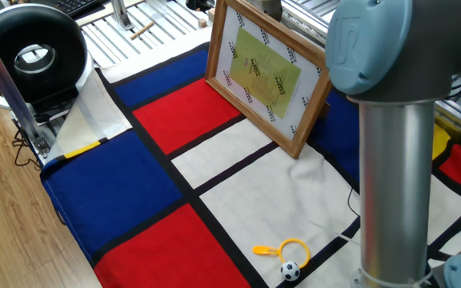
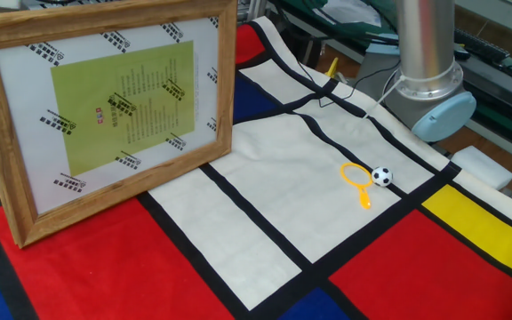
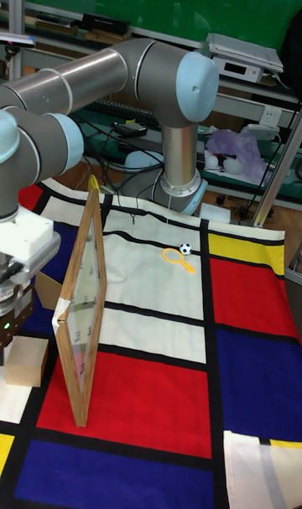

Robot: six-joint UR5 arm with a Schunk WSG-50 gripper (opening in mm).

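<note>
A wooden picture frame (image 1: 272, 76) stands upright and tilted on the patterned cloth, with a yellow-green certificate inside. It fills the left of exterior view 2, and exterior view 3 shows the frame (image 3: 82, 317) nearly edge-on. Behind its back my gripper (image 3: 13, 317) is only partly visible at the left edge of exterior view 3, close to a wooden block (image 3: 27, 362). Its fingers are not clear, so neither their opening nor any hold on something shows. A small soccer ball (image 2: 382, 176) touches the ring of a yellow magnifier-like toy (image 2: 365, 197).
My arm's upright link (image 1: 394, 188) covers the right of exterior view 1. A black round device (image 1: 32, 56) stands at the far left corner. Much of the cloth (image 3: 134, 411) lies bare. Cables (image 2: 349, 89) run near the base.
</note>
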